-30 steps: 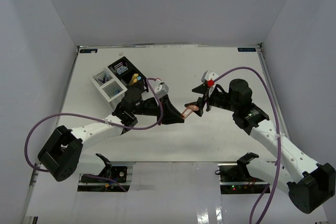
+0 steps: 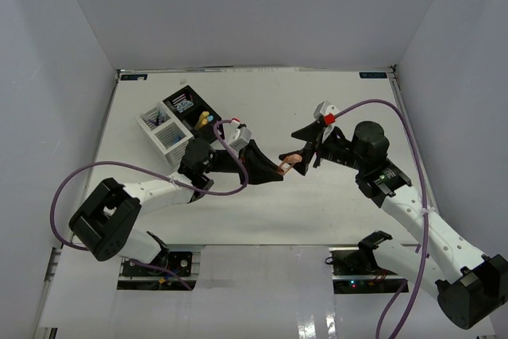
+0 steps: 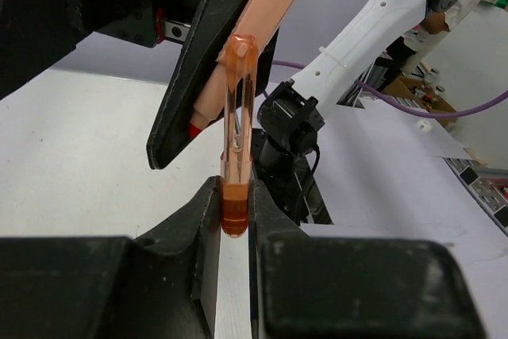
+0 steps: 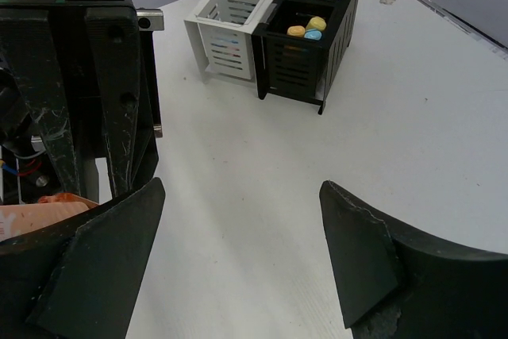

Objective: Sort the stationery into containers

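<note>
A pink item with a clear, orange-ended section (image 3: 236,132) has its orange end between the fingertips of my left gripper, which looks shut on it. In the top view this pink item (image 2: 289,164) is between the two arms, above the table. My right gripper stands open with nothing between its fingers. The pink part (image 4: 36,218) shows at the outer side of one right finger; whether it touches is unclear. At the table's back left are a white slotted container (image 2: 171,139) and a black one (image 2: 173,109).
Inside the black container lie yellow and blue pieces (image 2: 205,117) and some dark items. Small things also show in the white container. The back middle and right of the table (image 2: 262,109) are bare. Grey walls stand at the sides and back.
My right arm has shifted slightly to the right and down in the top view. The left arm has moved a little to the right, with the pink item staying at its fingertips.
</note>
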